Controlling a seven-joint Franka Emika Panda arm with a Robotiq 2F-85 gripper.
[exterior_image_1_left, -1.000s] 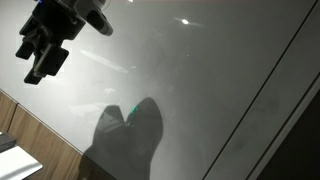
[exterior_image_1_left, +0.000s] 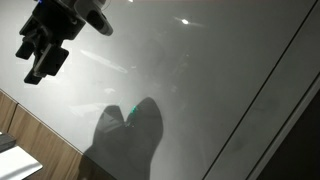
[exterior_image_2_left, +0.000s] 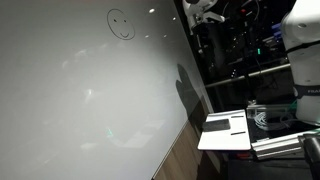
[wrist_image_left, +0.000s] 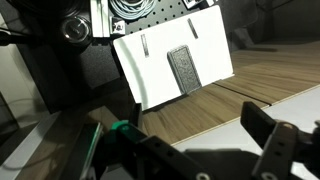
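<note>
My gripper (exterior_image_1_left: 30, 64) hangs at the upper left of the first exterior view, in front of the whiteboard (exterior_image_1_left: 200, 70), its two fingers apart. Nothing shows between them. Looking down in the wrist view, the dark fingers (wrist_image_left: 280, 150) stand wide apart at the lower edge. Below lies a white sheet or tray (wrist_image_left: 215, 50) bearing a dark grey eraser-like block (wrist_image_left: 184, 69). Thin pen-like items lie there too, one dark stick (wrist_image_left: 145, 45) beside the block. The gripper is well clear of them all.
A smiley face (exterior_image_2_left: 120, 24) is drawn high on the whiteboard. A wooden strip (wrist_image_left: 200, 108) runs along its lower edge. Coiled cable (wrist_image_left: 132, 8) and dark equipment sit beyond the white sheet. The board's face is otherwise bare.
</note>
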